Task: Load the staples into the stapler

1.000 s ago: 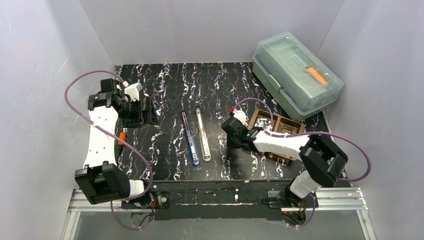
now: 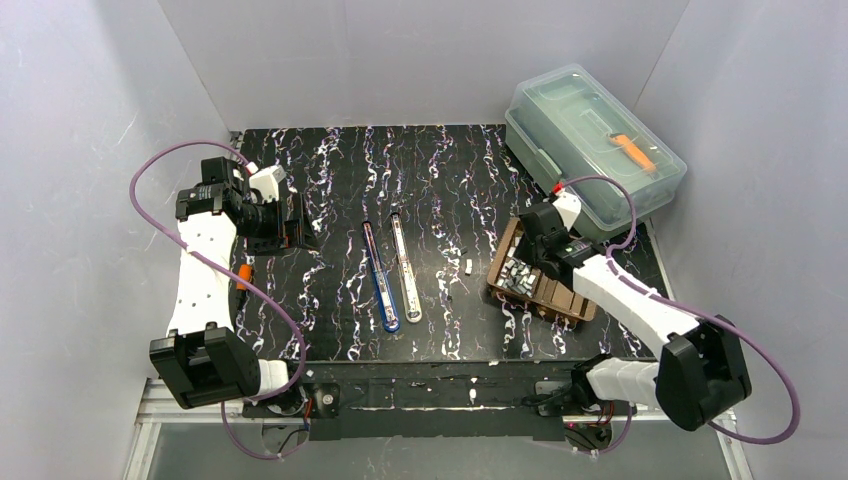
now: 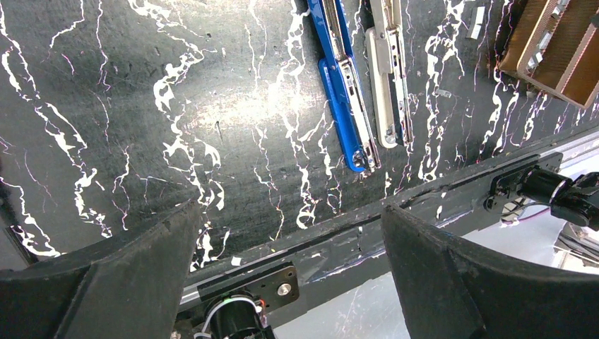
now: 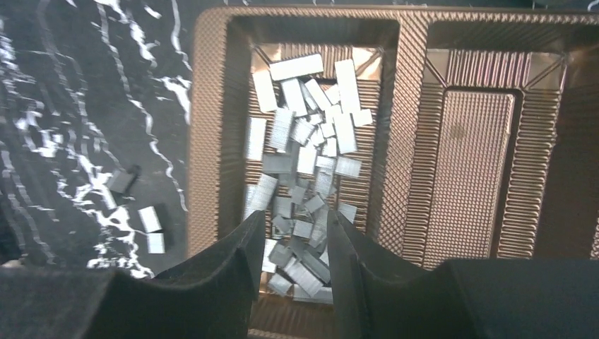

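Note:
Two long staplers lie opened flat, side by side mid-table: a blue one (image 2: 380, 278) and a white one (image 2: 405, 270). In the left wrist view the tray channels of the blue stapler (image 3: 346, 92) and the white stapler (image 3: 390, 70) face up. Many staple strips (image 4: 304, 152) fill the left compartment of the brown box (image 4: 413, 92). Over that compartment is my right gripper, its fingers parted with no staples held. My left gripper stands open above the table's left part, well away from the staplers, nothing between its fingers.
Small staple pieces (image 4: 150, 219) lie on the table left of the box. A lidded green translucent case (image 2: 600, 150) stands at the back right. An orange-handled tool (image 2: 243, 277) lies beside the left arm. The table's middle back is clear.
My right arm has swung right, from the open table beside the white stapler to above the box's staple compartment. The left arm and both staplers have stayed put.

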